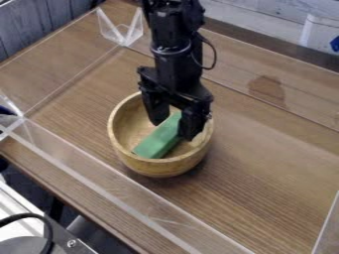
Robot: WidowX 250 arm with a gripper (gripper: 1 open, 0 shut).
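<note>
My black gripper [172, 111] reaches down from the top centre and stands open over a round wooden bowl [130, 151]. A green oblong object [158, 141] lies tilted across the inside of the bowl, below and between the fingers. I see nothing held; the fingers partly hide the bowl's back and inside.
The wooden table [259, 184] is clear to the right and left of the bowl. A clear V-shaped piece [122, 25] sits at the back left, white objects at the lower left corner and the right edge.
</note>
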